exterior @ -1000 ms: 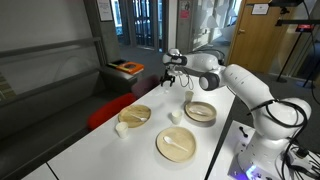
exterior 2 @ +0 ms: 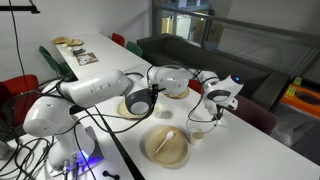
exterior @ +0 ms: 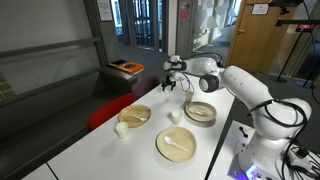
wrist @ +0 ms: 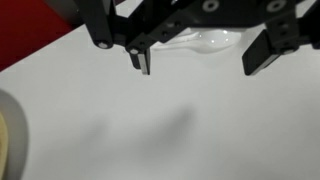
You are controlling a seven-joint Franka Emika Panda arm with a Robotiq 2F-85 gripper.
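Note:
My gripper is open in the wrist view, its two dark fingers standing wide apart. A white spoon (wrist: pixel 212 40) lies on the white table beyond them and is partly hidden by the gripper's body; no contact with it shows. In exterior view 1 the gripper (exterior: pixel 174 83) hangs at the far end of the table, small and hard to make out. Exterior view 2 shows the arm's white end (exterior 2: pixel 222 93) stretched over the table.
A round tray (exterior: pixel 176 145) holds a white spoon (exterior: pixel 174 141). A wooden plate (exterior: pixel 135 115), a white cup (exterior: pixel 122 130), another cup (exterior: pixel 176 117) and a shallow bowl (exterior: pixel 201 112) stand around it. Red chair fabric (wrist: pixel 40 25) borders the table edge. The near left tabletop is clear.
The arm's far end and gripper sit slightly higher than before in exterior view 1. The tableware has not visibly moved.

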